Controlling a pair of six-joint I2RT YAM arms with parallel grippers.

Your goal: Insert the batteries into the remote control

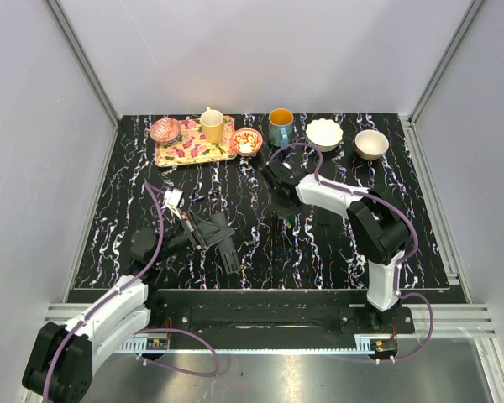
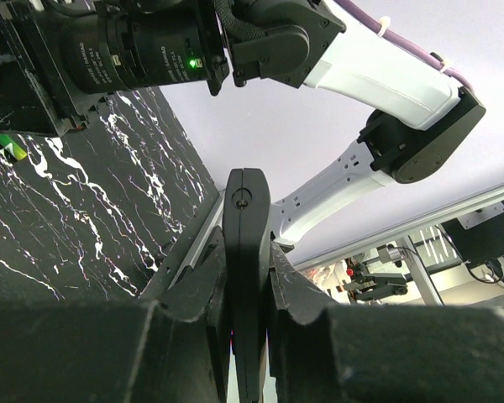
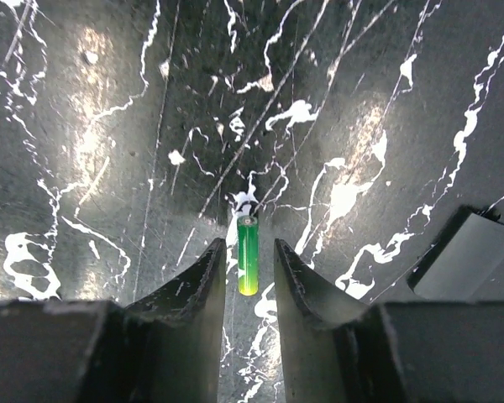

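Note:
My left gripper (image 1: 217, 232) is shut on the dark remote control (image 1: 228, 254). In the left wrist view the remote (image 2: 247, 218) shows edge-on, clamped between the finger pads, so its battery bay is hidden. A green battery (image 3: 248, 256) with a yellow-green end lies on the table, seen between the fingers of my right gripper. That gripper is part open, with a gap on both sides of the battery. From the top, the battery (image 1: 289, 222) peeks out beside the right gripper. Whether the fingertips reach the table cannot be told.
A flat grey piece, perhaps the battery cover (image 3: 468, 256), lies right of the battery. A small blue object (image 1: 197, 199) rests near the left arm. Along the back stand a floral tray (image 1: 170, 159), a blue mug (image 1: 280, 134) and bowls (image 1: 323, 134). The front middle is clear.

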